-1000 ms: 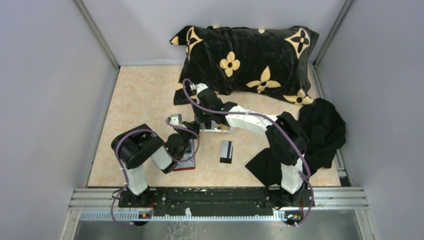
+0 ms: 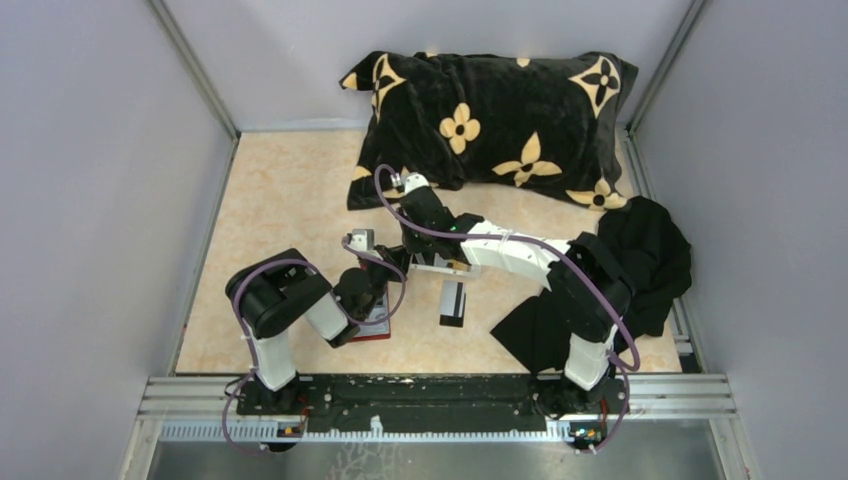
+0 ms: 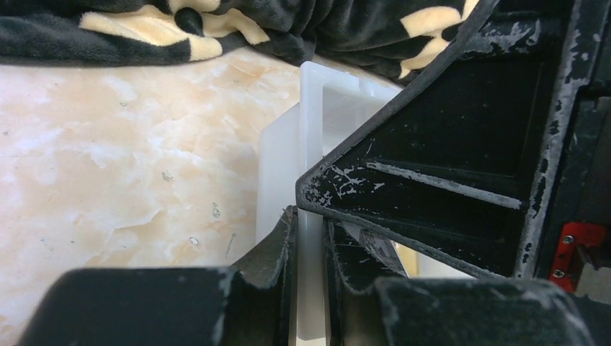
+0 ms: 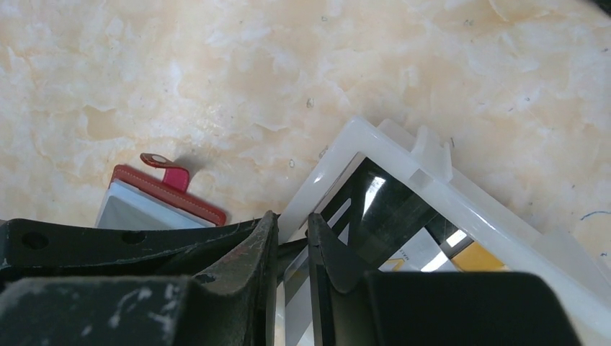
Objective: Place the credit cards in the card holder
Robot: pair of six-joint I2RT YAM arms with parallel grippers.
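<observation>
The white translucent box (image 2: 446,269) holds several cards (image 4: 375,198). My left gripper is shut on the box's end wall. My right gripper is over the same end, close against the left one, its fingers slightly apart; no card shows clearly between them. In the left wrist view, a right-gripper finger (image 3: 447,162) covers much of the box. The red card holder (image 2: 373,330) lies near the front, partly under my left arm; its snap strap (image 4: 173,173) shows in the right wrist view. A silver-and-black card (image 2: 452,303) lies on the table.
A dark patterned cushion (image 2: 490,125) fills the back. Black cloth (image 2: 645,260) lies at the right. Free table shows at the left and around the loose card.
Both grippers and the white box have shifted slightly right and toward the front. The loose card and the card holder have stayed in place.
</observation>
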